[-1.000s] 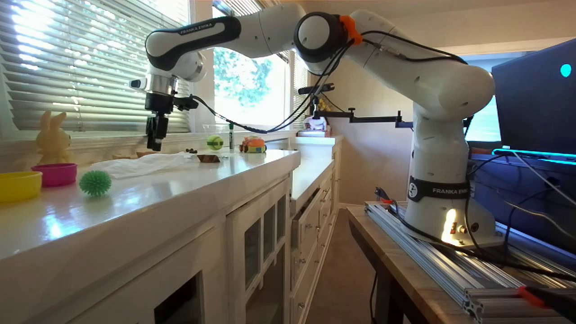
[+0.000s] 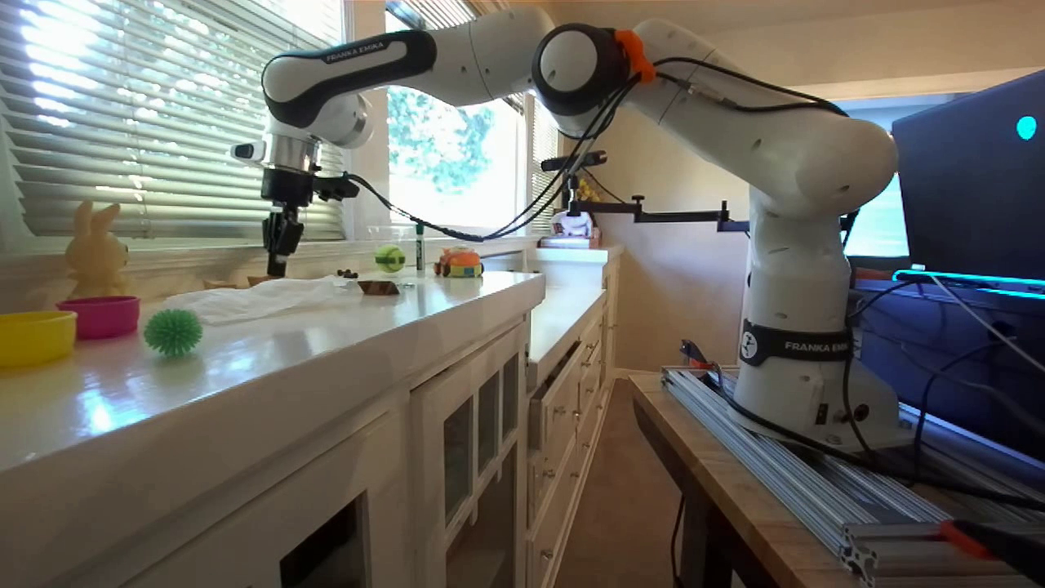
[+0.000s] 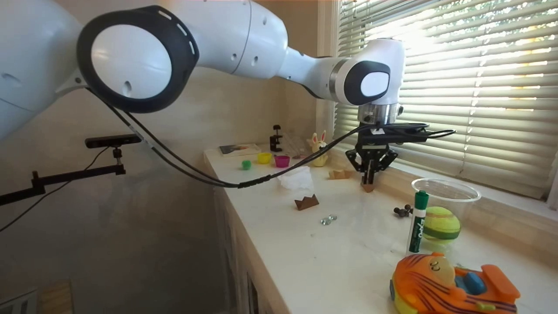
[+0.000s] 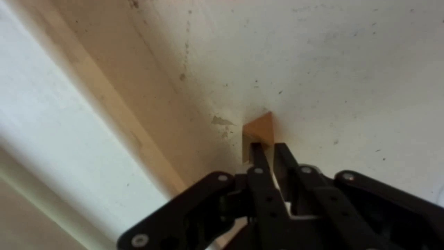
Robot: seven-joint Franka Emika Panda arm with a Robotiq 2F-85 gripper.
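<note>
My gripper (image 3: 368, 183) points down at a small brown folded piece (image 3: 369, 188) on the white counter near the window ledge. In the wrist view the brown piece (image 4: 261, 128) shows at the fingertips, partly hidden by the left finger (image 4: 258, 160). A narrow gap separates the fingers. Whether both pads touch the piece is unclear.
Another brown folded piece (image 3: 307, 202), a white cloth (image 3: 296, 179) and clear gems (image 3: 328, 220) lie on the counter. A green marker (image 3: 417, 222), a clear cup (image 3: 446, 190), a tennis ball (image 3: 440, 224) and an orange toy (image 3: 444, 282) stand nearer. Window blinds are close behind.
The gripper's fingers have come closer together and sit slightly lower. The arm and the other objects look almost unchanged.
</note>
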